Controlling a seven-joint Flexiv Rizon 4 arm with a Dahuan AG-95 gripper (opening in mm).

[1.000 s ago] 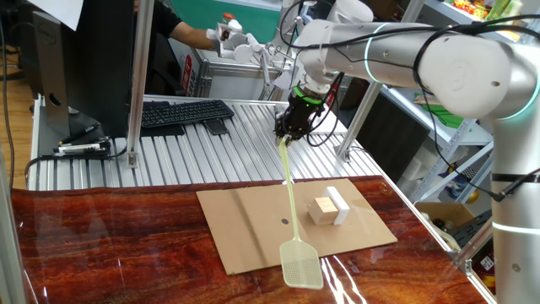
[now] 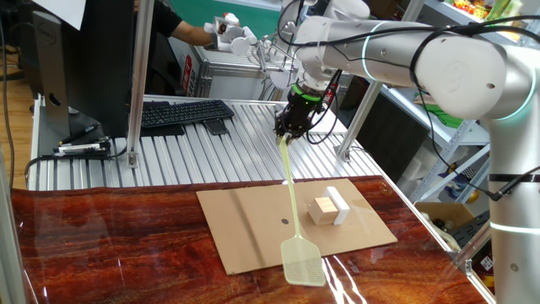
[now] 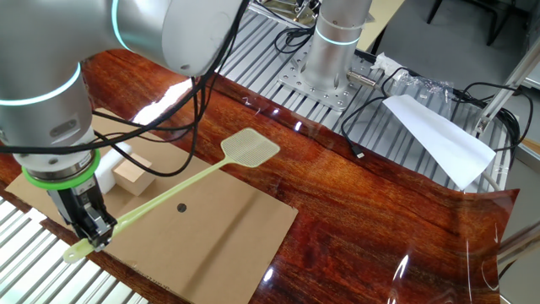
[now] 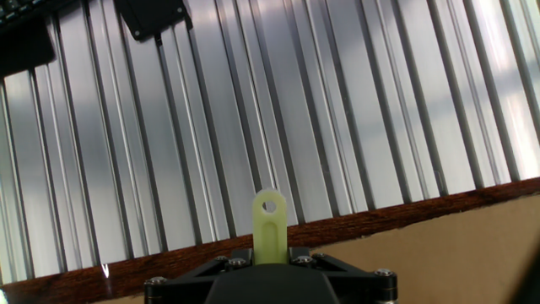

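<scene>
A pale yellow-green fly swatter [image 2: 302, 261] is held by the handle in my gripper [image 2: 285, 138], which is shut on it. In the second exterior view the swatter's mesh head [image 3: 251, 148] reaches out over the dark red tabletop, while the handle end pokes out past my gripper [image 3: 103, 235]. The wrist view shows the holed handle tip [image 4: 270, 211] upright between the fingers. On the brown cardboard [image 2: 253, 224] lies a small dark round spot [image 3: 181, 208], close beside the swatter's shaft. Whether the swatter touches the board is hard to tell.
A wooden block [image 2: 321, 211] stands against a white block [image 2: 337, 204] on the cardboard. Behind lie a keyboard [image 2: 187, 113] and a ribbed metal surface [image 2: 245, 152]. Loose cables hang from the arm. The left tabletop [image 2: 101, 245] is clear.
The swatter's head has shifted very slightly to the right over the last second. The arm and the blocks look unmoved. The person's hand in the background has moved a little.
</scene>
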